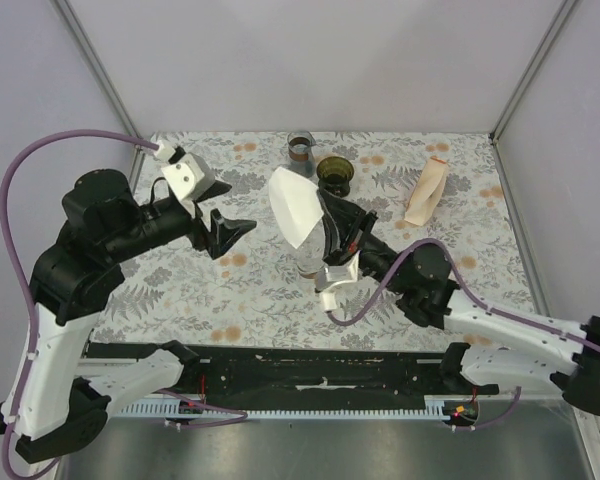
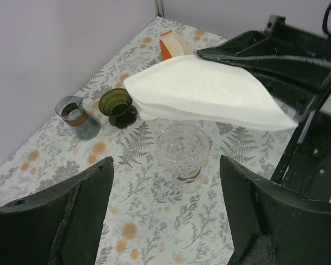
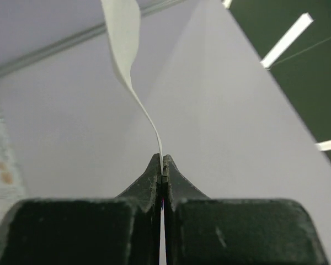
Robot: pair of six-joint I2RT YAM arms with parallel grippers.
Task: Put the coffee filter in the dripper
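My right gripper (image 1: 330, 225) is shut on a white paper filter (image 1: 292, 205), which stands out from its fingertips in the top and right wrist views and spans the left wrist view. My left gripper (image 1: 230, 228) stands open to the left of the filter, with nothing between its fingers. Below the filter is a clear dripper (image 2: 182, 149), partly hidden from above by the right gripper, and behind are a green glass cone (image 1: 336, 172) and a glass carafe (image 1: 300, 150).
A brown paper packet (image 1: 425, 190) lies at the back right of the patterned mat (image 1: 170, 300). The mat's front left is clear. Pale walls enclose the workspace.
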